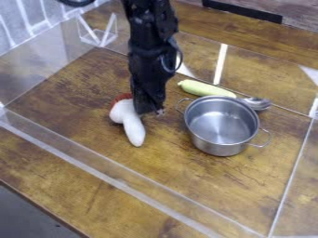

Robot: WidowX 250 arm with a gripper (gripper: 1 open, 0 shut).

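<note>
My gripper (145, 104) hangs low, just behind and above a white elongated object (129, 122) lying on the wooden table (87, 177), with something red partly hidden at its back end. The fingertips are dark and hard to make out against the table; whether they touch the white object I cannot tell. A steel pot (220, 130) stands to the right.
A pale yellow-green elongated object (205, 90) lies behind the pot, with a metal spoon-like item (255, 102) beside it. The front and left of the table are clear. Clear plastic edges run along the sides.
</note>
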